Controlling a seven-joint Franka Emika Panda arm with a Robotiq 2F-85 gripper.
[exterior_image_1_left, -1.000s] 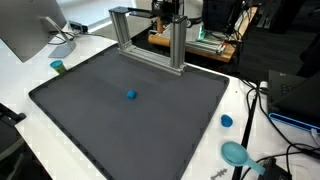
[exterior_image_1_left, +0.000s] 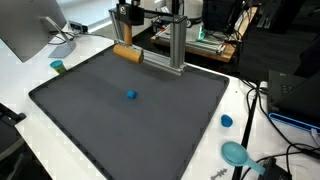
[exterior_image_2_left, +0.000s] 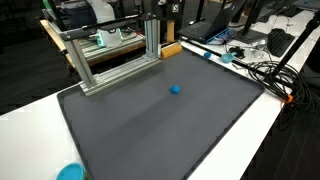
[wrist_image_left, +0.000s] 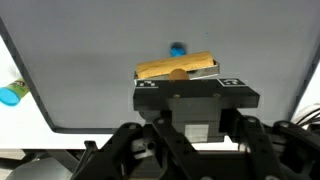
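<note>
My gripper (exterior_image_1_left: 127, 43) is near the far side of the grey board, shut on an orange-tan block (exterior_image_1_left: 127, 54). In exterior view 2 the block (exterior_image_2_left: 171, 50) hangs below the gripper (exterior_image_2_left: 170, 40), close to the metal frame's right end. The wrist view shows the long face of the block (wrist_image_left: 160, 70) crosswise beyond the black gripper body, with a silvery strip along it; most of the fingers are hidden there. A small blue object (exterior_image_1_left: 131, 94) lies on the board, apart from the block, and shows just past it in the wrist view (wrist_image_left: 178, 49).
An upright metal frame (exterior_image_2_left: 115, 73) stands at the grey board's (exterior_image_2_left: 160, 120) edge. A blue-topped green cup (exterior_image_1_left: 58, 66) sits beyond one side. Blue pieces (exterior_image_1_left: 227, 121) and a teal round thing (exterior_image_1_left: 238, 155) lie off the board. Most of the board is bare.
In exterior view 1 the gripper and the block have moved left and nearer, out from behind the metal frame. The small blue object has stayed put.
</note>
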